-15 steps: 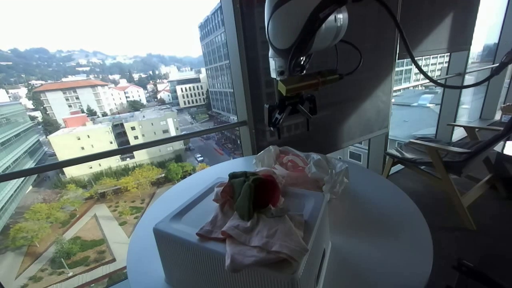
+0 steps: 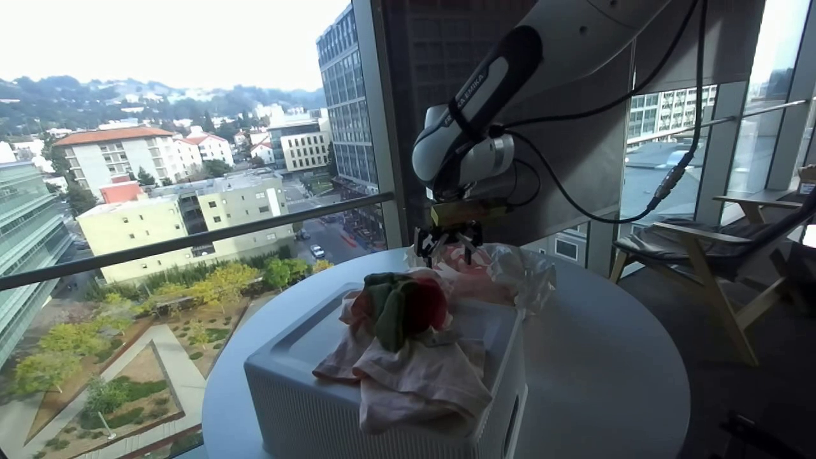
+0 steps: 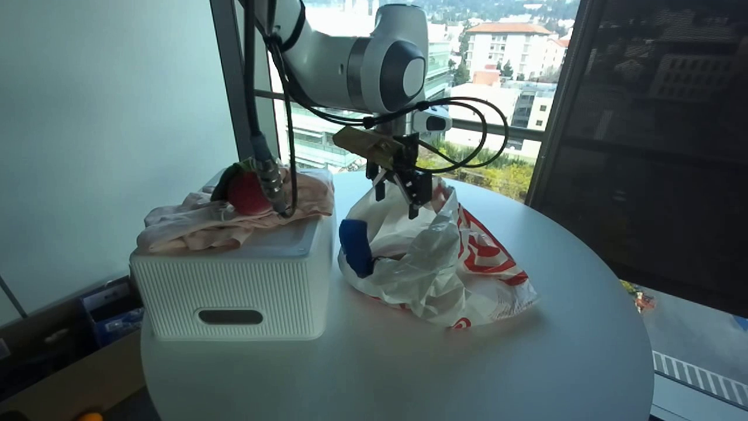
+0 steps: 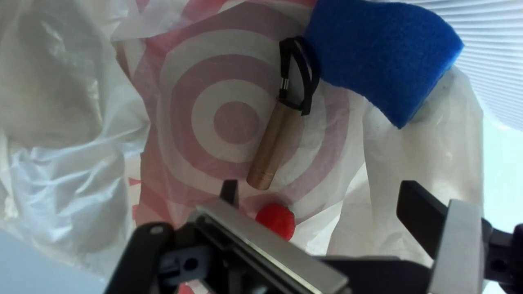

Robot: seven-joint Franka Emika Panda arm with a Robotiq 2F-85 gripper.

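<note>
My gripper is open above the mouth of a white and red plastic bag [image 3: 435, 273], its fingers wide apart with nothing held. Inside the bag, the wrist view shows a brown cylinder [image 4: 274, 147] with a black wrist strap [image 4: 307, 90]. Near it is a small red object [image 4: 277, 220], partly hidden by the gripper. A blue felt-like piece [image 4: 382, 51] lies at the bag's edge, beside the strap. In exterior view 2 the fingertips [image 3: 414, 210] hang at the bag's opening; whether they touch the plastic I cannot tell.
Close beside the bag stands an upturned-looking white ribbed bin [image 3: 231, 280]. On top lie a pale pink cloth [image 2: 421, 382] and a red and green soft item [image 2: 405, 306]. The round white table [image 3: 561, 351] is clear toward the front and right of exterior view 2.
My gripper has come down from well above the table to the bag's opening, still open. The bag, bin and cloth look unmoved.
</note>
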